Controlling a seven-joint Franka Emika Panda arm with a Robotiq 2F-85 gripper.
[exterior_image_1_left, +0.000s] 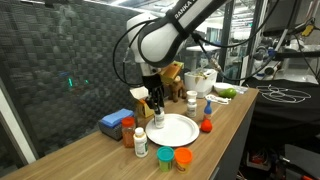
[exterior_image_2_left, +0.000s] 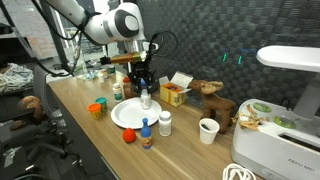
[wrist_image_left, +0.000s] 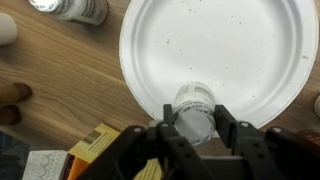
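A small white bottle (wrist_image_left: 194, 112) is held between the fingertips of my gripper, which is shut on it. In the wrist view its round cap faces the camera. The bottle is over the far edge of the white plate (wrist_image_left: 220, 45). From the second exterior view the bottle (exterior_image_2_left: 146, 101) appears upright at the plate's back edge, below my gripper (exterior_image_2_left: 143, 84). In the first exterior view the bottle (exterior_image_1_left: 159, 118) overlaps the plate's left part (exterior_image_1_left: 178, 131). Whether its base touches the plate I cannot tell.
Around the plate stand an orange cup (exterior_image_1_left: 183, 158), a green cup (exterior_image_1_left: 165, 159), a white bottle (exterior_image_1_left: 140, 143), a red-brown jar (exterior_image_1_left: 128, 132), a blue bottle (exterior_image_2_left: 145, 133) and a red object (exterior_image_2_left: 129, 137). Behind it are a yellow box (exterior_image_2_left: 176, 92) and a brown figurine (exterior_image_2_left: 214, 105).
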